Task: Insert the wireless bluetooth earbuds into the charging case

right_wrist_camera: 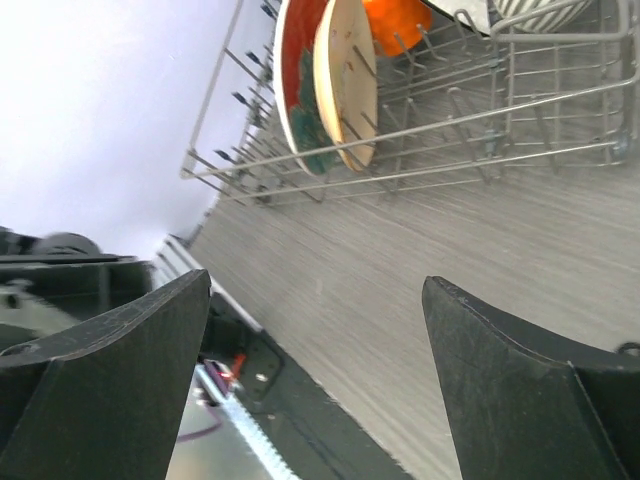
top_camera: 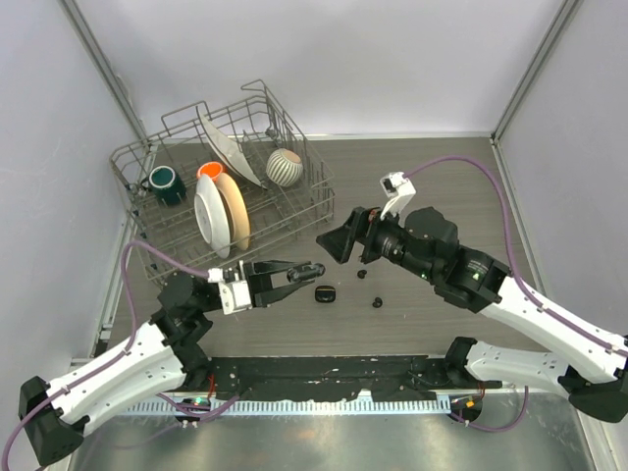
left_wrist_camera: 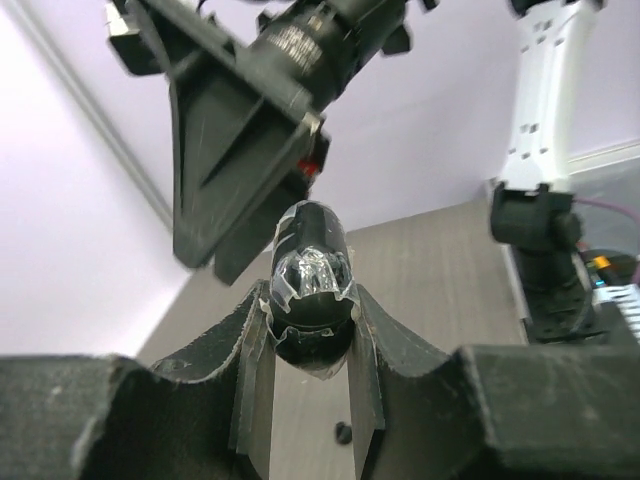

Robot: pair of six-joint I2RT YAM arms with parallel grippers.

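Note:
My left gripper (top_camera: 300,272) is shut on a dark, glossy rounded piece (left_wrist_camera: 312,285), apparently the charging case or part of it, held up at mid-table. A black case-like object (top_camera: 325,293) lies on the table just right of that gripper. Two small dark pieces, likely earbuds (top_camera: 377,302), lie further right on the table. My right gripper (top_camera: 338,239) is above and right of the left one, its fingers apart and empty in the right wrist view.
A wire dish rack (top_camera: 289,221) with plates, a striped cup and mugs fills the back left. The table (top_camera: 442,196) is mostly clear at the right and back right. Walls bound both sides.

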